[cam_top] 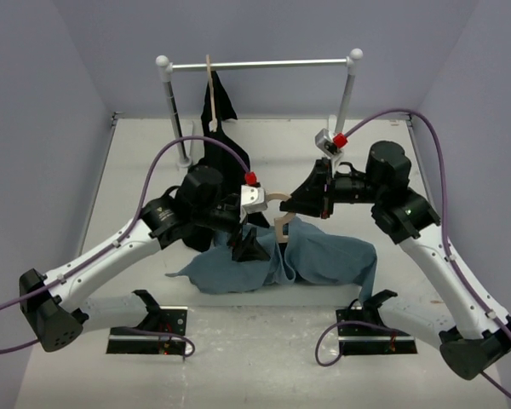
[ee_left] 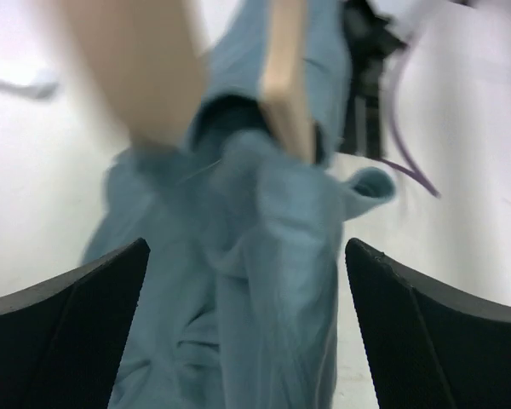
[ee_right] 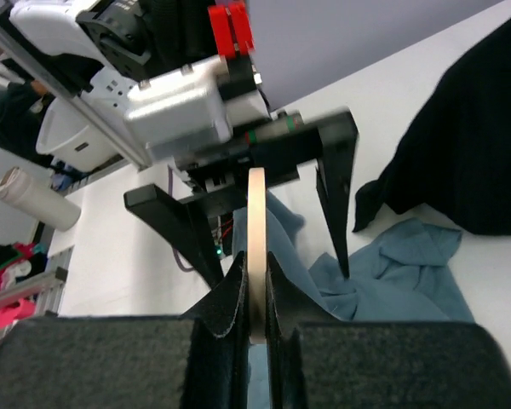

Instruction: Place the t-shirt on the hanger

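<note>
The blue-grey t-shirt (cam_top: 328, 254) lies bunched on the table, with the pale wooden hanger (cam_top: 284, 228) standing up out of its neck. My right gripper (cam_top: 289, 204) is shut on the hanger's hook; in the right wrist view the wood (ee_right: 256, 226) shows edge-on between its fingers. Just left of the hanger, my left gripper (cam_top: 245, 245) stands open above the shirt. Its fingers (ee_left: 81, 319) are wide apart in the left wrist view, with shirt cloth (ee_left: 294, 230) beyond them and not pinched. The hanger's lower arms are hidden inside the shirt.
Behind the arms is a white rack with a top rail (cam_top: 272, 64). A black garment (cam_top: 224, 158) hangs at its left on another wooden hanger (cam_top: 210, 94). The rail's middle and right are free. Bare table shows around the shirt.
</note>
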